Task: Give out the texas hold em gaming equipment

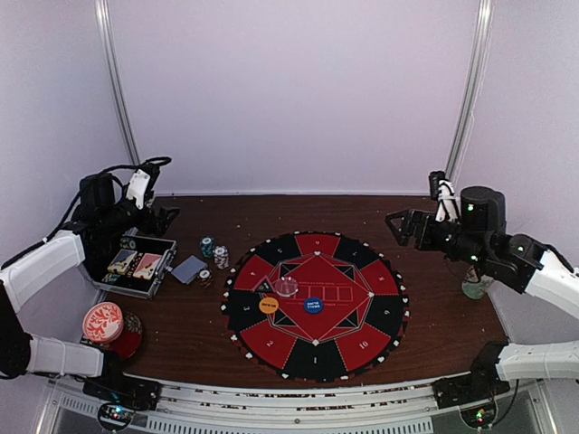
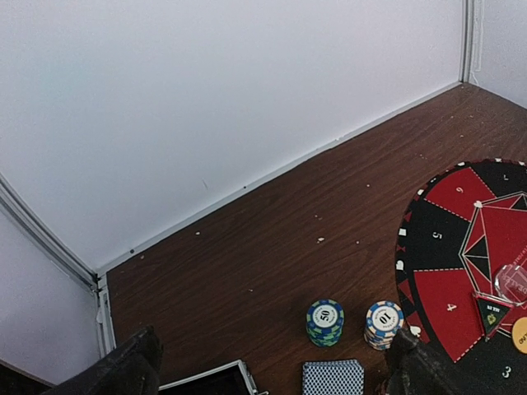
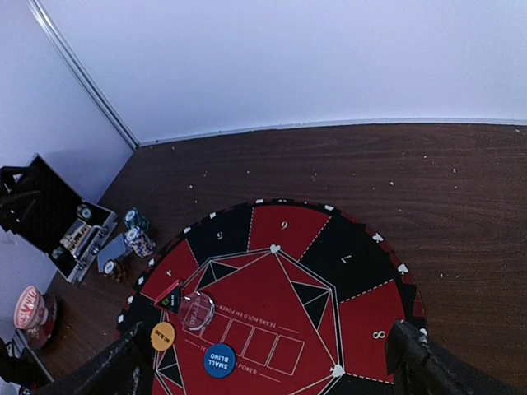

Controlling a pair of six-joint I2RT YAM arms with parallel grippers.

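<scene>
A round red and black poker mat (image 1: 362, 339) lies in the middle of the table. On it rest a blue small blind button (image 3: 219, 360), an orange button (image 1: 269, 306), a clear disc (image 1: 286, 287) and a dark triangular piece (image 2: 492, 313). Left of the mat stand a green-blue chip stack (image 2: 324, 322), a white-blue chip stack (image 2: 383, 323) and a brown chip stack (image 1: 205, 278), beside a blue-backed card deck (image 1: 189, 268). My left gripper (image 1: 169, 220) hangs open above the case, empty. Over the mat's right side, my right gripper (image 1: 398, 226) is open, with nothing between its fingers.
At the left lies an open case (image 1: 136, 287) with cards inside. A red patterned round container (image 1: 103, 322) stands at the front left. Behind the right arm is a cup-like object (image 1: 474, 286), partly hidden. The back of the table is bare.
</scene>
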